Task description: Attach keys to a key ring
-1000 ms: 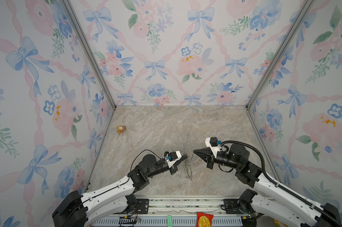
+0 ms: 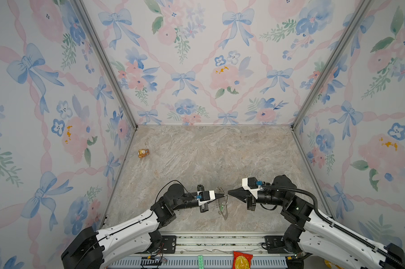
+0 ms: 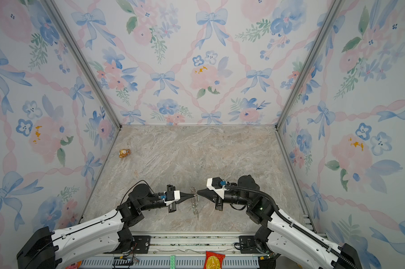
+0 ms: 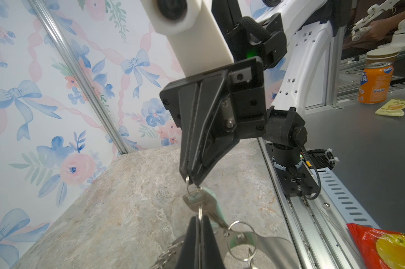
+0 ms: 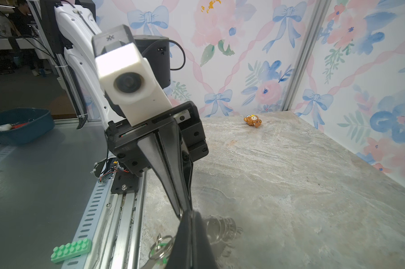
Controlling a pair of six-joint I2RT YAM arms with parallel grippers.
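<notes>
My left gripper [image 2: 223,195] and right gripper [image 2: 229,193] face each other almost tip to tip above the table's front middle. Both are shut. In the left wrist view, a thin wire ring [image 4: 188,185] comes out of the right gripper's fingertips, with a small silver key [image 4: 191,204] just below it. A thin bit of metal [image 4: 200,210], seen edge-on, stands at the left gripper's tips. Around them hang a larger ring [image 4: 229,242], a blurred chain [image 4: 165,256] and a flat silver piece [image 4: 274,247]. Whether the key is threaded on both rings cannot be made out.
A small brown figure [image 2: 143,152] lies at the back left of the table [image 2: 220,152]. In front, past the rail, lie a red packet [image 2: 242,260] and a green brick strip [image 2: 200,261]. The table's middle and back are otherwise free.
Both grippers have come lower in the top left view, towards the table's front, the right one further. The gap between their tips has narrowed. The hanging keys have swung and moved down along with them.
</notes>
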